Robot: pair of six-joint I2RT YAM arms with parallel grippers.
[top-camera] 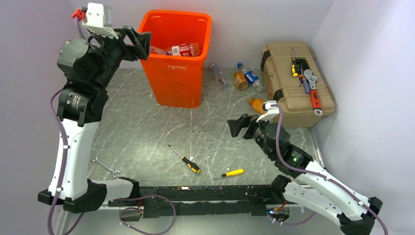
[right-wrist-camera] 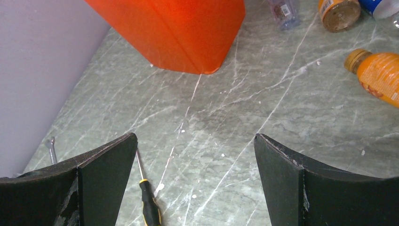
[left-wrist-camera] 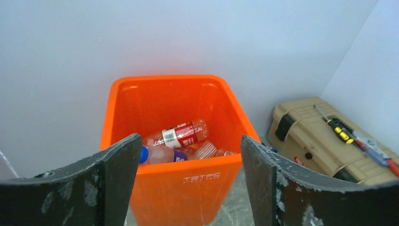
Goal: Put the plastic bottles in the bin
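The orange bin (top-camera: 174,83) holds several plastic bottles, including a red-label one (left-wrist-camera: 183,135) and a blue-capped one (left-wrist-camera: 162,155). My left gripper (top-camera: 139,44) is raised at the bin's left side, open, nothing between its fingers. On the floor right of the bin lie a clear bottle (top-camera: 219,77), an amber bottle (top-camera: 241,81), a blue-label bottle (top-camera: 251,77) and an orange bottle (right-wrist-camera: 379,75). My right gripper (top-camera: 241,125) is open and empty above the floor, left of the orange bottle.
A tan case (top-camera: 288,112) with tools on top stands at the right. A screwdriver (top-camera: 191,164), a yellow-handled screwdriver (top-camera: 234,172) and a wrench (top-camera: 105,165) lie near the front. Walls surround the back and sides; the middle floor is clear.
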